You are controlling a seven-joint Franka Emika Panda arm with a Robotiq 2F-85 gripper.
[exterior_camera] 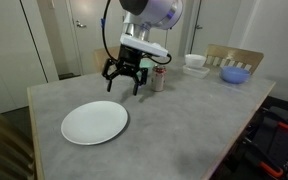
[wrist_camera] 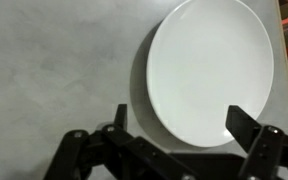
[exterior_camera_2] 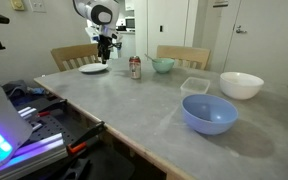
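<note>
A flat white plate [exterior_camera: 95,122] lies on the grey table near its left end. My gripper [exterior_camera: 123,80] hangs above the table beyond the plate, pointing down. Seen from the wrist, the plate [wrist_camera: 210,66] fills the right of the view, and the gripper stands open, its two fingers wide apart, with nothing between them. The plate's near edge shows in that gap, lower in depth than the fingertips. In the second exterior view the gripper [exterior_camera_2: 102,48] is above and near the plate [exterior_camera_2: 93,68], not touching it.
A red-and-white can [exterior_camera_2: 135,67] stands mid-table. Farther off are a green bowl [exterior_camera_2: 162,65], a clear container [exterior_camera_2: 196,86], a white bowl [exterior_camera_2: 241,86] and a blue bowl [exterior_camera_2: 209,114]. Chairs [exterior_camera_2: 183,57] flank the table. Its front middle is bare.
</note>
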